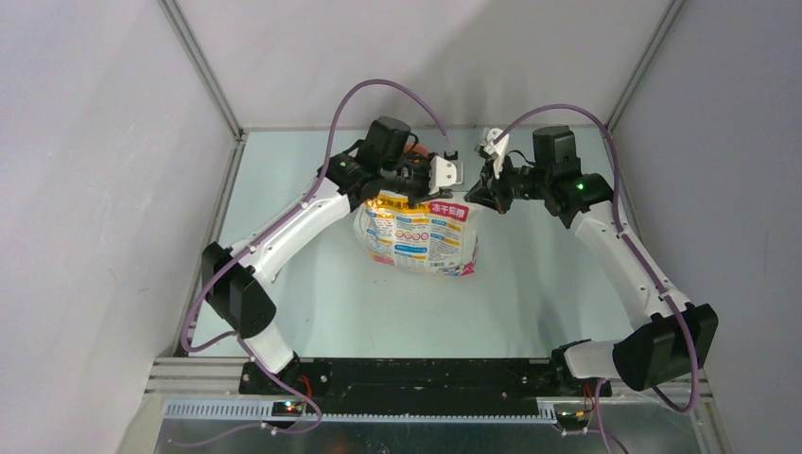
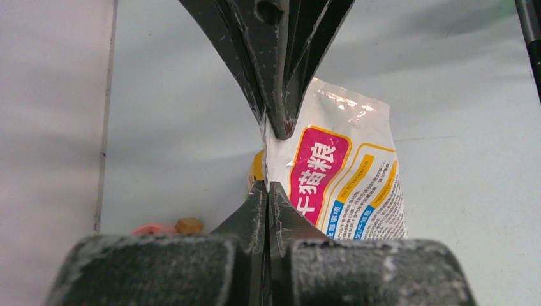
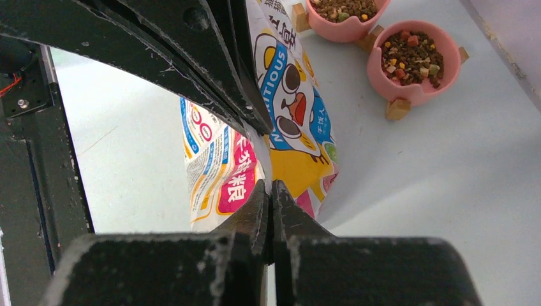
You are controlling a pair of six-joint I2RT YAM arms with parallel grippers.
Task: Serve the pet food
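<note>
A large printed pet food bag [image 1: 416,238] stands at the middle of the table, its top edge squeezed flat. My left gripper is shut on that edge, a thin white strip of it running in between the fingertips. A short way along the same edge, my right gripper is shut on the bag too. The top view has both grippers almost meeting over the bag's upper right corner. Beyond the bag, the right wrist view shows two pink bowls: a nearer bowl [image 3: 418,94] and a farther bowl [image 3: 344,30], both with brown kibble inside.
Small wooden legs [image 3: 399,109] hold up the bowls, near the back wall [image 3: 510,38]. From above, the left arm mostly hides them. The table [image 1: 407,322] is bare in front of the bag and on both sides.
</note>
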